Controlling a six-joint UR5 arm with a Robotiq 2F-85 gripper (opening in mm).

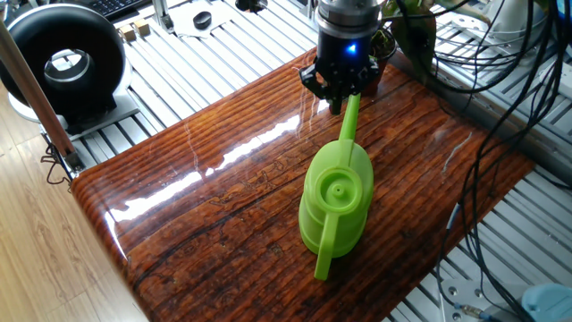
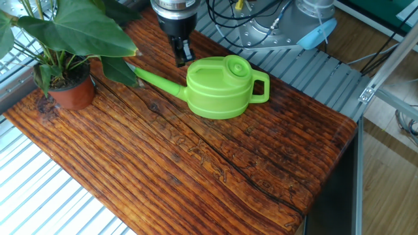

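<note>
A light green watering can [image 1: 337,192] stands upright on the dark wooden board, in view 1 with its handle toward the camera and its spout pointing away. In view 2 the watering can [image 2: 219,88] shows from the side, spout to the left and handle to the right. My black gripper [image 1: 336,107] hangs pointing down near the spout in view 1. Its fingers come together at a single tip, with nothing showing between them. From view 2, the gripper [image 2: 184,62] appears just behind the can body, above the board and seen edge-on.
A leafy plant in a brown pot [image 2: 73,91] stands by the spout's end, with a big leaf overhanging it. Black cables [image 1: 483,170] hang at the right of view 1. The wooden board [image 2: 196,176] is clear in front of the can.
</note>
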